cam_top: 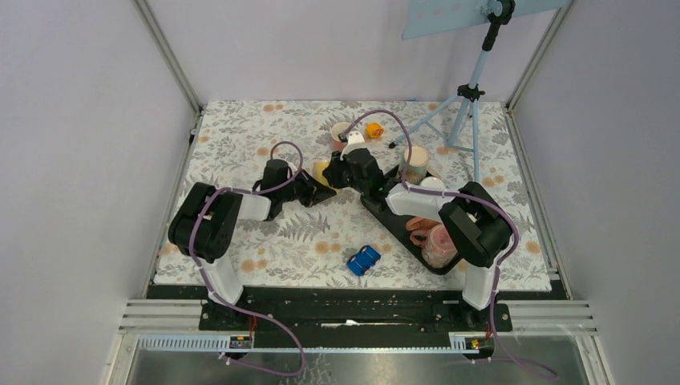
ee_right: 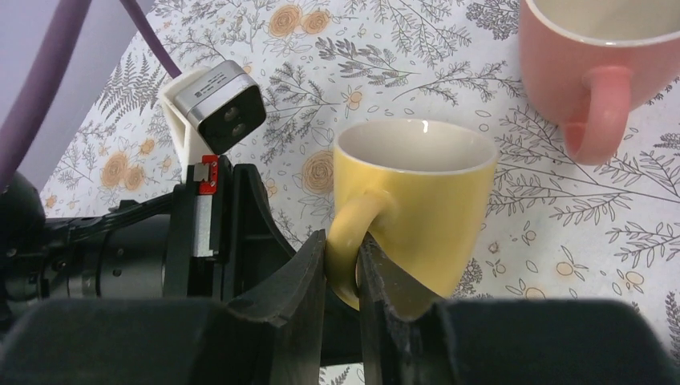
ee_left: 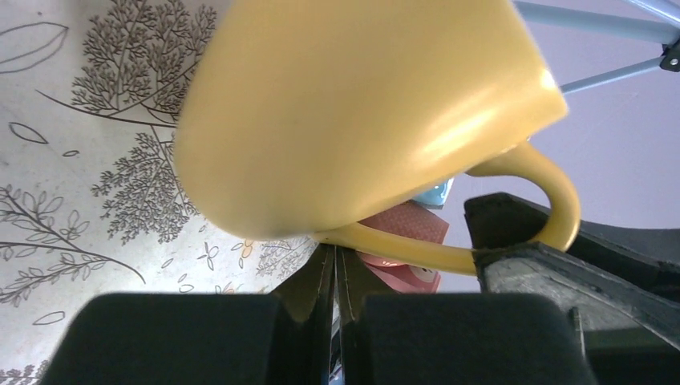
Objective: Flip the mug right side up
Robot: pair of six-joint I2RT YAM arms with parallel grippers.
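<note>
The yellow mug (ee_right: 425,208) shows upright in the right wrist view, white inside facing up, between my two grippers near the table's middle; whether it rests on the table is unclear. My right gripper is shut on its handle from above. My left gripper is also shut, but beside the handle; in the right wrist view its fingers lie under and behind the handle. In the top view the mug (cam_top: 321,171) is largely hidden by both grippers.
A pink mug (ee_right: 609,72) stands just behind. A black tray (cam_top: 389,220) with mugs is at the right, a blue toy car (cam_top: 363,259) in front, a yellow object (cam_top: 374,130) and a tripod (cam_top: 473,120) at the back. The left table is clear.
</note>
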